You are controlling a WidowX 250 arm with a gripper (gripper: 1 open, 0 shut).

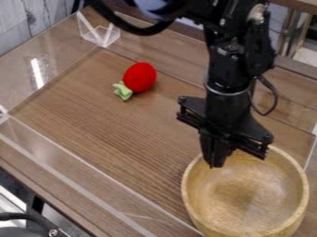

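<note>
The black robot gripper (217, 152) is at the centre right, pointing down over the back rim of a large tan bowl (246, 199). It is shut, with nothing visible between its fingers. A red round object (139, 78) sits at the upper left of the wooden table (87, 139), with a small green item (122, 91) beside it.
A clear wire or plastic object (102, 30) stands at the back left. The table's left and centre are otherwise clear. Edges of the table run along the left and back.
</note>
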